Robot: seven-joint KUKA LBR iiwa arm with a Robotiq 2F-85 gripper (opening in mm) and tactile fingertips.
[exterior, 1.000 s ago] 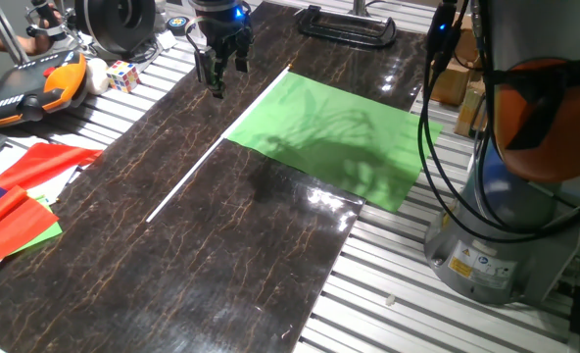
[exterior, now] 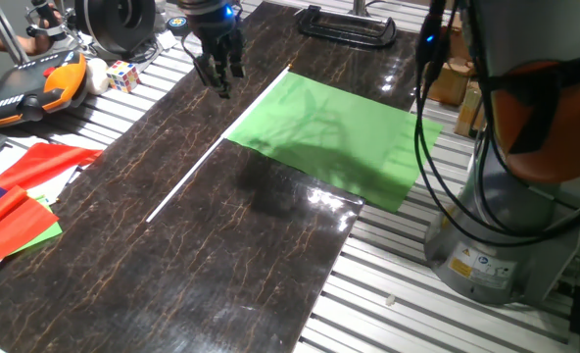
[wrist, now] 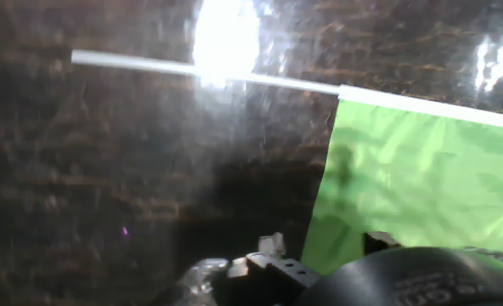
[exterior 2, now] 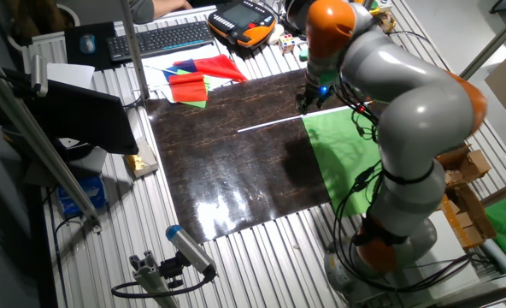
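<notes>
A green flag [exterior: 319,132] lies spread out on the dark marbled board, its far corner reaching past the board's edge. Along its left side runs a thin white stick [exterior: 184,179], whose bare end extends toward the front. My gripper [exterior: 228,82] hangs above the board near the stick, on the side away from the cloth, touching neither as far as I can see. At the bottom of the wrist view, its dark fingers [wrist: 273,245] stand apart with nothing held between them. Part of the green cloth [wrist: 421,170] shows beyond them.
Red and green folded flags [exterior: 21,211] lie off the board at left, near an orange-black teach pendant [exterior: 35,88] and a puzzle cube [exterior: 122,76]. A black clamp-like frame [exterior: 347,27] rests at the board's far end. The board's front part is bare.
Over the last second my gripper has turned a little, and its shadow on the cloth has changed. The flag and stick stay where they were.
</notes>
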